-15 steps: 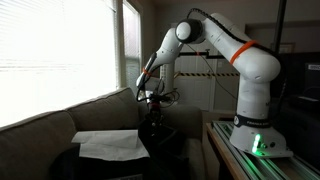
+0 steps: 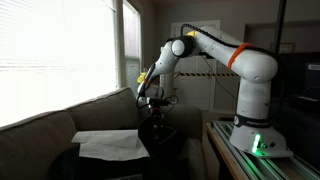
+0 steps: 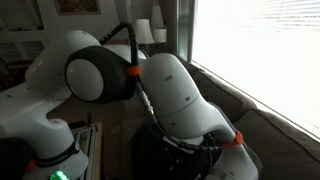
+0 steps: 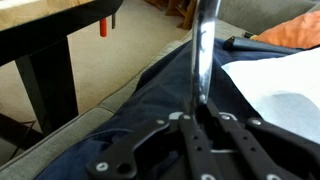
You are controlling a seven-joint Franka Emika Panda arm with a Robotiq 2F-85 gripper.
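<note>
In the wrist view my gripper is shut on a shiny metal strip (image 4: 205,50), which stands up and away from the fingers. What the whole object is, I cannot tell. Under it spreads a dark navy cloth (image 4: 150,90). A white sheet (image 4: 275,88) lies on the right. Exterior view 1 has the gripper (image 2: 156,104) small and dark over the far part of the couch, beyond the white sheet (image 2: 110,145). The strip cannot be made out there.
A table edge (image 4: 55,32) with a black leg (image 4: 47,85) borders the couch on the left in the wrist view. Something orange (image 4: 295,32) lies beyond the sheet. The couch backrest (image 2: 40,137) runs below the window.
The arm's elbow and forearm have shifted somewhat downward in exterior view 1. The white sheet and dark cloth stay where they were.
</note>
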